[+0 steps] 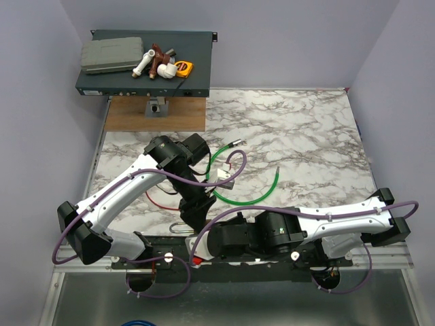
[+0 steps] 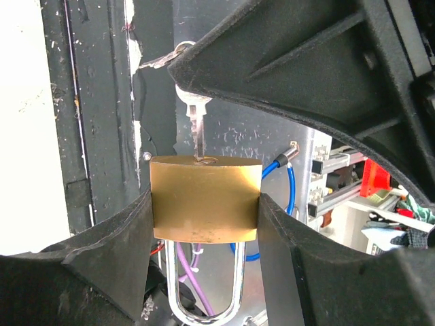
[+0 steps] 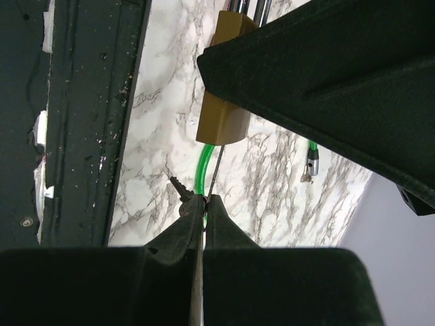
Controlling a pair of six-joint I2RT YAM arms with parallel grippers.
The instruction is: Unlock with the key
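In the left wrist view a brass padlock [image 2: 204,197] with a silver shackle is clamped in my left gripper. A key [image 2: 197,122] stands upright at the top of its body, its blade at the keyhole; another key [image 2: 156,62] hangs on the same ring. In the right wrist view my right gripper is shut at the key ring, just below the padlock [image 3: 224,115]; a dark key [image 3: 181,190] dangles beside the fingertips. From above, both grippers [image 1: 197,221] meet at the front table edge, largely hidden by the arms.
The marble table [image 1: 299,129] is clear at the back right. A green hose [image 1: 258,198] lies mid-table. A shelf [image 1: 197,54] with a case [image 1: 112,54] and tools stands at the back left.
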